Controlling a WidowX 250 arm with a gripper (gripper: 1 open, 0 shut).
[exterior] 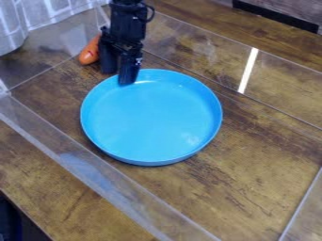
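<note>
A black robot arm (128, 24) comes down from the top of the view to its gripper (119, 68), which is low at the back left rim of a large blue plate (151, 118). The gripper is open; its dark fingers are hard to make out against the wood. An orange carrot-like object (90, 49) lies just left of the gripper, partly hidden behind it. I cannot tell whether they touch.
The wooden surface (227, 193) has free room right of and in front of the plate. A clear plastic edge runs along the lower left, and a whitish translucent sheet (25, 24) sits at the top left. A dark edge is at the top right.
</note>
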